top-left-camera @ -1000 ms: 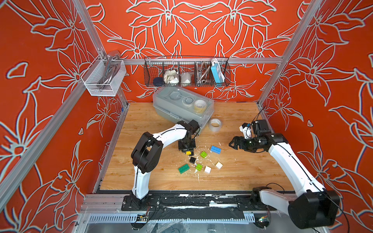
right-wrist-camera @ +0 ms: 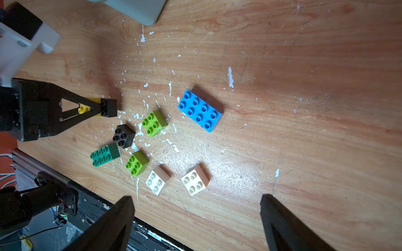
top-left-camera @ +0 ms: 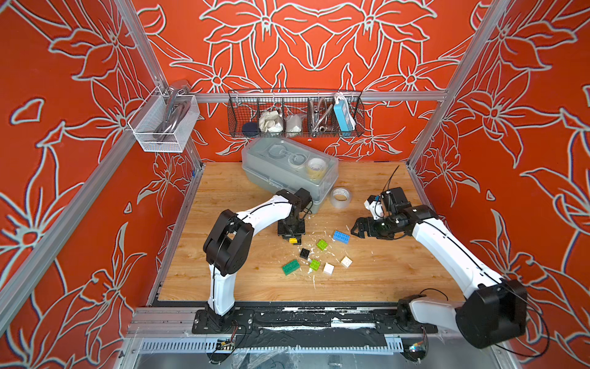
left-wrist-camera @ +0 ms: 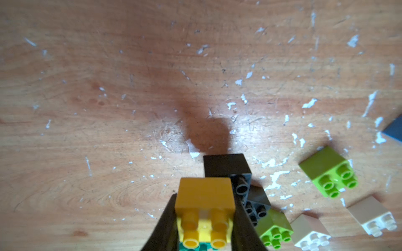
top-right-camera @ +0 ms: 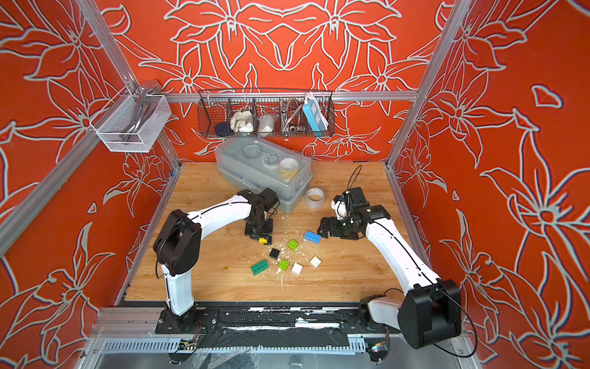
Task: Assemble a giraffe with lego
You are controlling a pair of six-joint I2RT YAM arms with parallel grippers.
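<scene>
A yellow brick is between the fingertips of my left gripper, against a black brick; whether the fingers are closed on it is unclear. A second black brick lies nearby with two lime bricks, a green brick, a blue brick and two white bricks. My right gripper stands open and empty, right of the blue brick in the top views.
A clear storage box and a tape roll stand behind the bricks. Wire baskets hang on the back wall. The right half of the table surface in the right wrist view is clear.
My right gripper has moved left toward the bricks. My left gripper has shifted slightly left with the yellow brick at its fingertips.
</scene>
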